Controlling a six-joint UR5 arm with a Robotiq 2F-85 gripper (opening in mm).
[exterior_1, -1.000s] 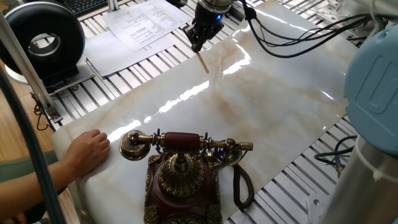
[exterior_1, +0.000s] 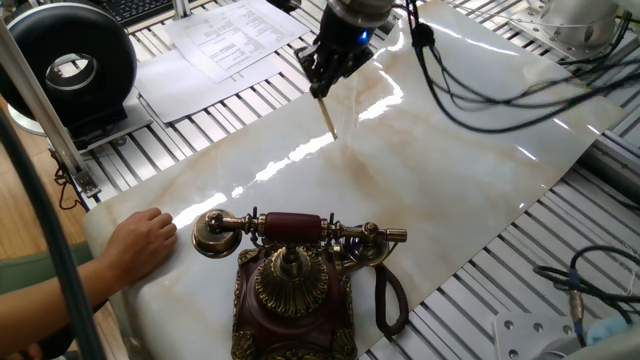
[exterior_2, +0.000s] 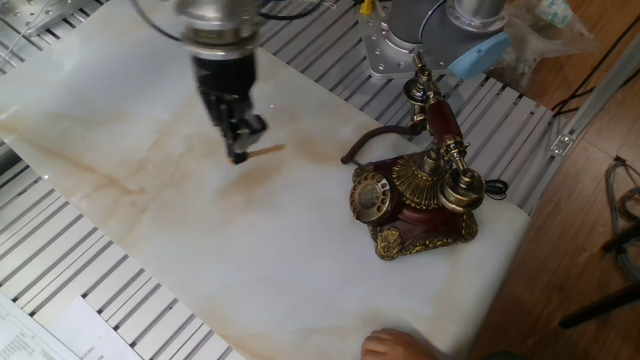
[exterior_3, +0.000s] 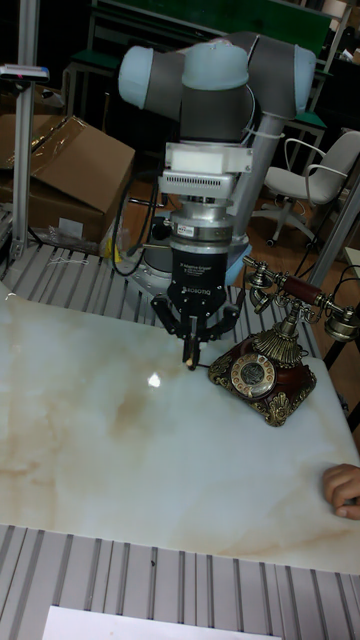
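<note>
A thin wooden stick (exterior_1: 328, 118) points downward from my gripper (exterior_1: 319, 88), which is shut on its upper end. From the opposite side, the gripper (exterior_2: 238, 148) hangs over the marbled board and the stick (exterior_2: 266, 151) juts out to the right. An old-style dark red and brass telephone (exterior_1: 292, 285) stands upright on the board, its handset (exterior_1: 294, 227) resting in the cradle. Its rotary dial (exterior_2: 371, 196) shows in exterior view 2. Open space separates the stick from the telephone in exterior views 1 and 2.
A person's hand (exterior_1: 146, 240) rests on the board's edge beside the telephone (exterior_3: 262, 375). Papers (exterior_1: 222, 50) and a black ring-shaped device (exterior_1: 68, 65) lie off the board. Black cables (exterior_1: 480, 115) hang by the arm. The board's middle is bare.
My gripper and the stick have shifted nearer the telephone in exterior view 1. The blue-capped arm part has left the right side. Phone and hand are unmoved.
</note>
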